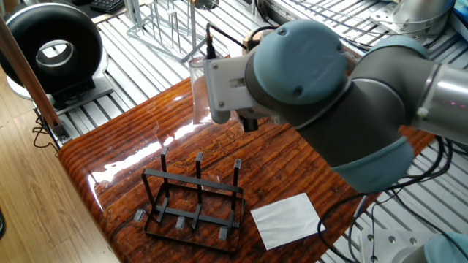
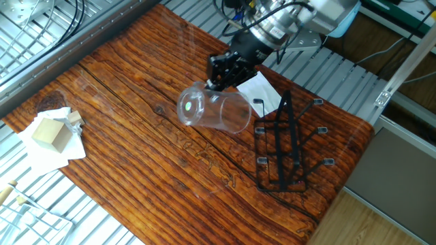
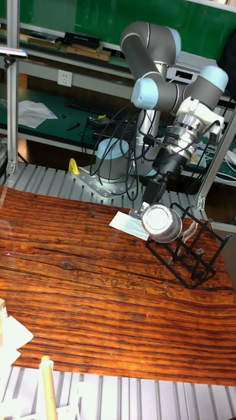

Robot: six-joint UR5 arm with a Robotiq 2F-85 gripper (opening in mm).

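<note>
A clear cup (image 2: 228, 112) lies on its side in the air above the table, its round base turned to the left in exterior view 2. My gripper (image 2: 215, 83) is shut on the cup's wall near that base. In exterior view 3 the cup (image 3: 162, 222) shows end-on, just right of the gripper (image 3: 141, 212). Exterior view 1 shows only part of the clear cup (image 1: 199, 98), because the arm's wrist hides the fingers. A black metal cup rack (image 1: 191, 218) with upright prongs stands on the brown wooden table (image 1: 117, 153), apart from the cup.
Beside the rack lies a white sheet (image 1: 285, 220). Wooden blocks (image 2: 52, 135) rest on white paper at the table's far end from the rack. Black cables (image 3: 129, 150) hang about the arm. The middle of the tabletop is clear.
</note>
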